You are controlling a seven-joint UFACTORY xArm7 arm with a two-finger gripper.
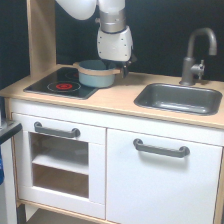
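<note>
A grey-blue pot [97,75] stands at the right side of the black stove top [58,84], overlapping its edge. Behind it, the white arm reaches down from the top of the view. My gripper [124,70] is at the pot's right side, close to its rim or handle. Its dark fingers are tiny here and partly blend with the background, so whether they are open or shut on the pot does not show.
To the right, a grey sink [180,98] with a tall faucet [192,60] is set into the wooden counter [125,98]. Bare counter lies between pot and sink. A wooden post [42,38] rises at the left; white cabinet doors [160,180] are below.
</note>
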